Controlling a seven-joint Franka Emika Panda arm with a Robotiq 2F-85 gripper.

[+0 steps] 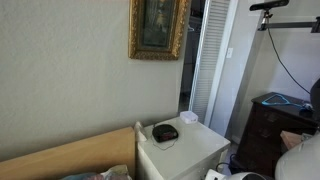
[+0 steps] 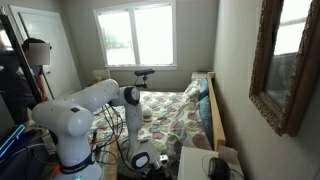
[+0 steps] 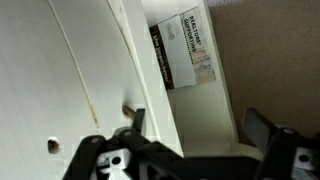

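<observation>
In the wrist view my gripper stands open, its dark fingers wide apart along the lower edge. A white panel (image 3: pixel 85 85) with a dark hole and a small brownish knob or hole (image 3: pixel 128 112) fills the left side. Beyond its edge lies a narrow white recess holding a printed card or booklet (image 3: pixel 188 48). The panel's edge and this recess lie between the fingers; whether either finger touches them I cannot tell. A white cabinet (image 1: pixel 185 158) stands beside the bed in exterior view 1. My gripper's fingertips are not clear in either exterior view.
On the cabinet sit a black round device (image 1: pixel 165 133) and a small white box (image 1: pixel 188 117). The bed (image 2: pixel 170 103) lies behind the arm (image 2: pixel 140 125) in exterior view 2. A dark dresser (image 1: pixel 268 125) stands at the right. Brown surface (image 3: pixel 265 55) shows right of the recess.
</observation>
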